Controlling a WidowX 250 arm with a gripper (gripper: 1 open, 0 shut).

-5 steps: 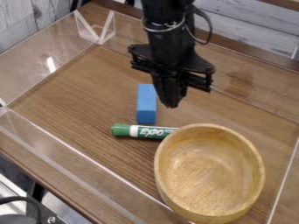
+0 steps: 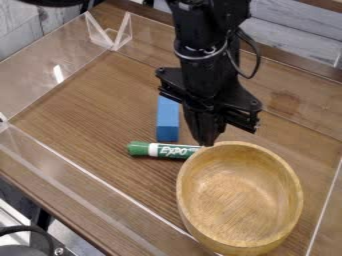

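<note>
My gripper [image 2: 206, 132] is a black unit hanging from the top centre over the table. Its tips are just above a green Expo marker [image 2: 162, 150], near the marker's right end and the bowl's rim. A blue block [image 2: 167, 120] lies behind the marker, partly beside the gripper's left side. A large tan bowl [image 2: 237, 206] sits at the front right. How far the fingers are apart is unclear in this view.
The wooden table [image 2: 80, 135] has free room to the left and at the back right. A clear plastic piece [image 2: 110, 30] stands at the back left, and a cable shows at the lower left.
The gripper has moved toward the camera and slightly down, closer to the marker and bowl. The marker, block and bowl have not visibly moved.
</note>
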